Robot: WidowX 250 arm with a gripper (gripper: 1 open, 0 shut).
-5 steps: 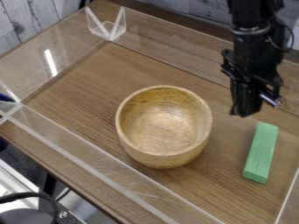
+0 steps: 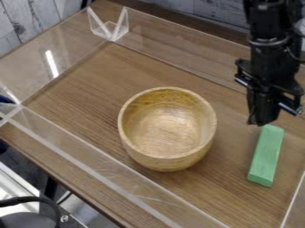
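My black gripper (image 2: 259, 111) hangs over the right side of the wooden table, shut, with nothing visible between its fingers. It is just above and beyond the upper end of a green rectangular block (image 2: 266, 156), which lies on the table. Left of both stands a round, pale wooden bowl (image 2: 167, 129), empty.
A clear angular plastic piece (image 2: 109, 25) is at the back left. Black cables (image 2: 30, 209) lie at the lower left corner. The back and left of the table (image 2: 84, 76) are largely clear.
My gripper has moved to the right, from between the bowl and the green block to above the green block's upper end. The bowl and block have not visibly moved.
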